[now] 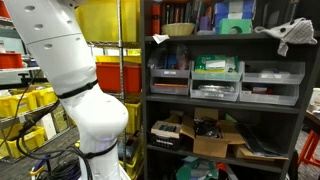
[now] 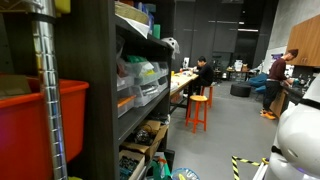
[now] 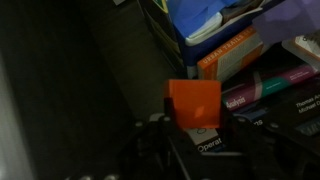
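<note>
In the wrist view, a small orange-red block-like object (image 3: 197, 103) is held between the dark fingers of my gripper, which is shut on it. What the object is exactly cannot be told in this dim view. Beyond it lie several books, among them one with a pink spine (image 3: 240, 97) and a dark one with pale lettering (image 3: 300, 105). Neither exterior view includes the gripper; only the white arm (image 1: 85, 100) appears, at the left of exterior view 1.
A dark shelf unit (image 1: 225, 48) holds clear plastic bins (image 1: 216, 88), with cardboard boxes (image 1: 205, 132) lower down. A grey plush toy (image 1: 289, 35) hangs at its upper right. People sit and stand far off in exterior view 2.
</note>
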